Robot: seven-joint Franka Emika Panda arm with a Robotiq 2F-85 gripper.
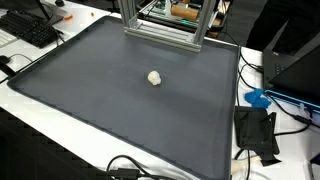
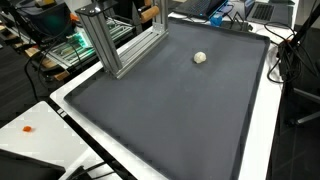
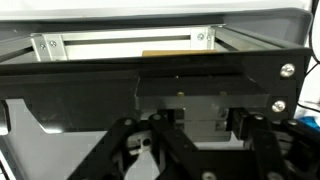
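Note:
In the wrist view, my gripper is at the black front panel (image 3: 90, 88) of an open drawer-like frame. Its fingers are close together around a grey block-like handle (image 3: 200, 102) at the panel's middle; the exact contact is dark and partly hidden. Behind the panel, the pale inside (image 3: 110, 50) shows, with a tan piece (image 3: 165, 52) at the panel's inner edge. A small whitish round object (image 1: 154, 77) lies on the dark grey mat (image 1: 100, 105), well away from the frame. Neither exterior view shows the gripper clearly.
The metal frame (image 1: 165, 38) stands at the mat's far edge, and appears at upper left in the second exterior view (image 2: 125, 50). A keyboard (image 1: 30, 28), a blue item (image 1: 257, 98) and a black pouch (image 1: 255, 130) lie off the mat. Most of the mat is bare.

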